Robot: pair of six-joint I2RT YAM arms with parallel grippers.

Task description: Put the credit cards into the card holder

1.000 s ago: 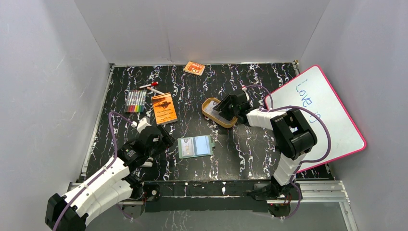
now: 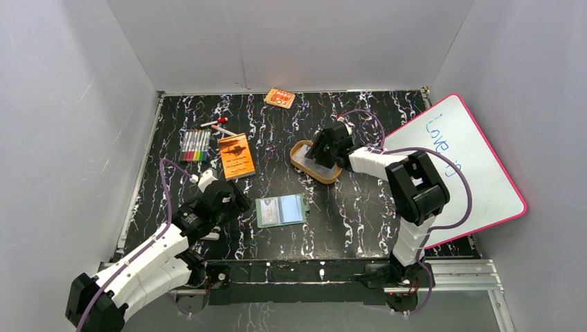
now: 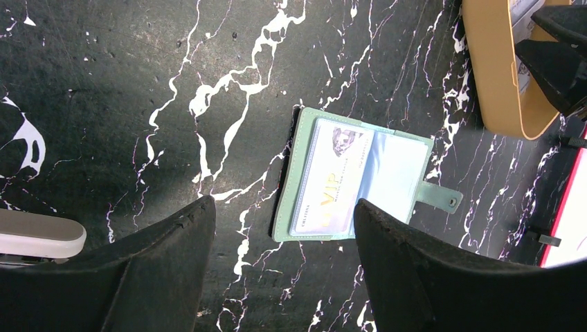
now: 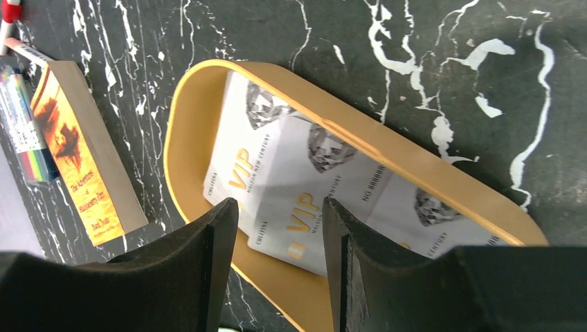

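Note:
The green card holder [image 2: 281, 210] lies spread out on the table, a VIP card [image 3: 331, 181] in its left pocket and a clear sleeve [image 3: 393, 177] on its right side. Several white VIP cards [image 4: 291, 200] overlap flat in a tan oval tray [image 2: 323, 177]. Over that tray hovers my right gripper, its fingers apart above the cards with none visibly clasped. To the left of the holder, my left gripper is held with open fingers and nothing between them.
An orange book [image 2: 237, 156] and a set of colored markers [image 2: 195, 145] occupy the left side. At the back is a small orange box [image 2: 280, 98]; a whiteboard [image 2: 471, 173] covers the right. Bare table surrounds the holder.
The right arm has shifted slightly to the left and toward the back over the tray. My left arm has barely moved, and the holder is where it was.

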